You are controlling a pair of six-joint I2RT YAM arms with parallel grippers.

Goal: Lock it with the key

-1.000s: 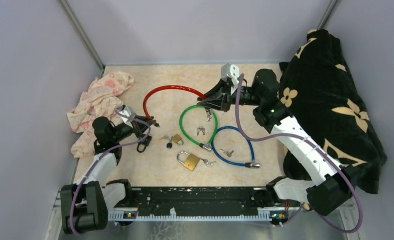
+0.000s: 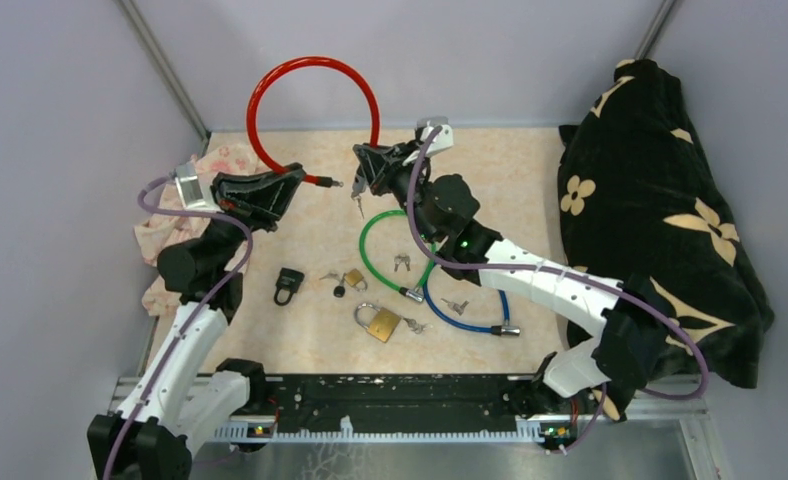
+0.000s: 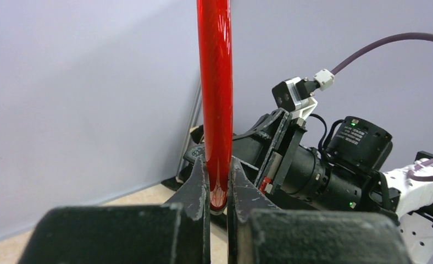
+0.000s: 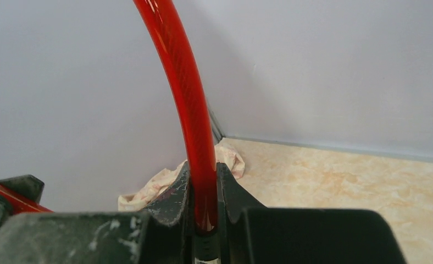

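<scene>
A red cable lock (image 2: pixel 315 62) arches in the air between my two arms. My left gripper (image 2: pixel 295 172) is shut on the cable near its thin pin end (image 2: pixel 328 182), which points right toward the other gripper. My right gripper (image 2: pixel 362 155) is shut on the cable's other end; the lock body (image 2: pixel 359 185) and a hanging key (image 2: pixel 360 205) show just below it. The two ends are close but apart. In the left wrist view the red cable (image 3: pixel 215 82) rises from between the fingers; in the right wrist view the red cable (image 4: pixel 189 104) does the same.
Below lie a green cable lock (image 2: pixel 368 257), a blue cable lock (image 2: pixel 465 326), a large brass padlock (image 2: pixel 382 324), a small brass padlock (image 2: pixel 354 279), a black padlock (image 2: pixel 288 285) and loose keys (image 2: pixel 402 261). A pink cloth (image 2: pixel 158 235) is at left, a dark cushion (image 2: pixel 650 220) at right.
Both grippers have risen off the table side with the red cable. The right one has moved left, bringing the ends closer together, and the cable's arch has become taller and rounder.
</scene>
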